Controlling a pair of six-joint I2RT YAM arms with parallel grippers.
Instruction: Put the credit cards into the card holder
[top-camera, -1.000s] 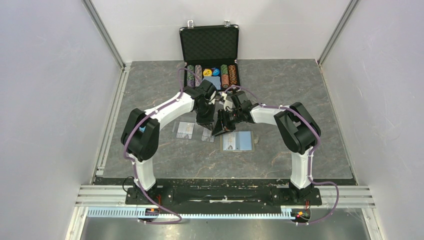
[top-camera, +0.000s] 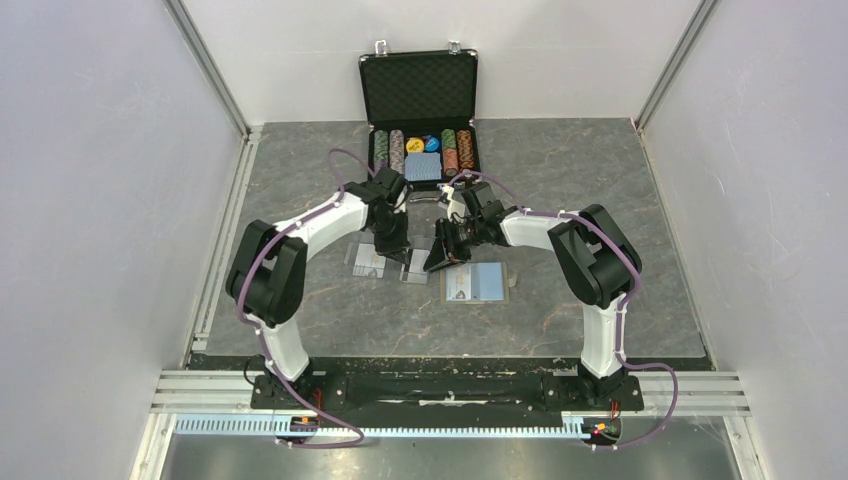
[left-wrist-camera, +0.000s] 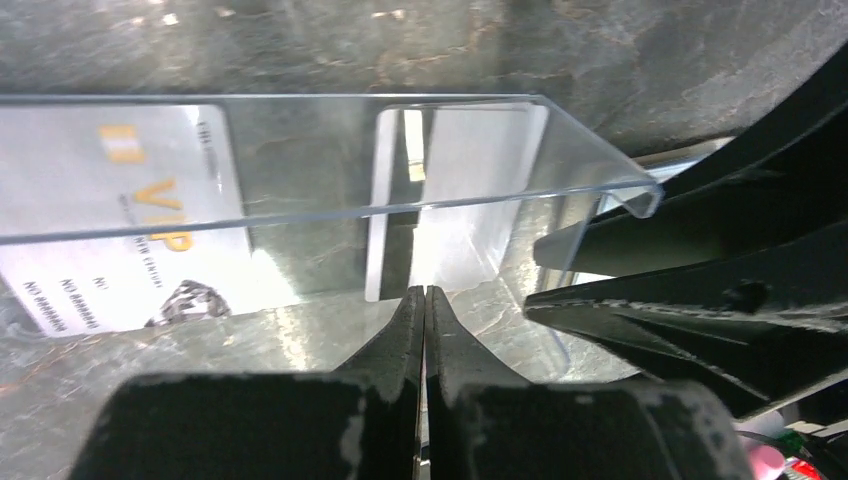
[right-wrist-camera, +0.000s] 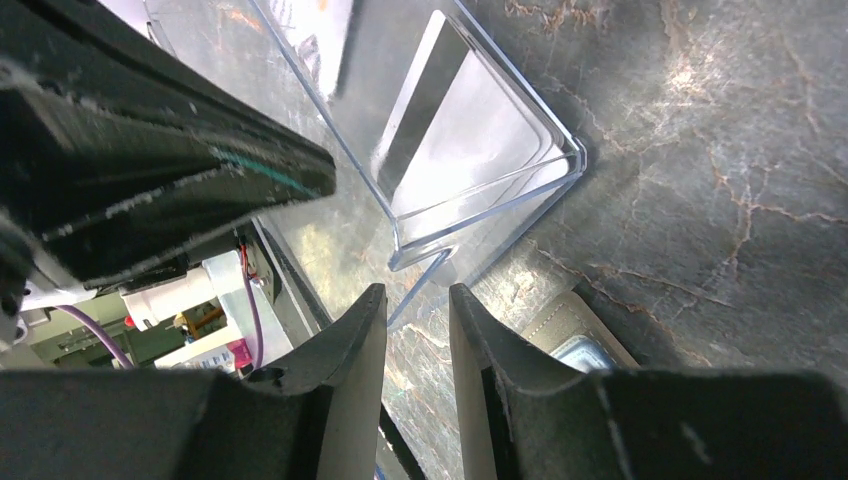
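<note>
A clear acrylic card holder (left-wrist-camera: 300, 200) spans the left wrist view, with white VIP cards (left-wrist-camera: 120, 240) in its left section and more cards (left-wrist-camera: 465, 180) in the right section, also seen as a white card stack (right-wrist-camera: 470, 140) in the right wrist view. My left gripper is shut, nothing visible between its fingers, over the holder's near edge. My right gripper is at the holder's right end, its fingertips either side of the clear edge; whether it grips that edge is hard to tell.
An open case (top-camera: 419, 85) of poker chips stands at the back. A tray with blue and white contents (top-camera: 485, 283) lies right of the holder, toward the front. The table's outer left and right areas are clear.
My left arm has moved back to the left, uncovering more of the holder's right section in the top view. The right arm looks unchanged.
</note>
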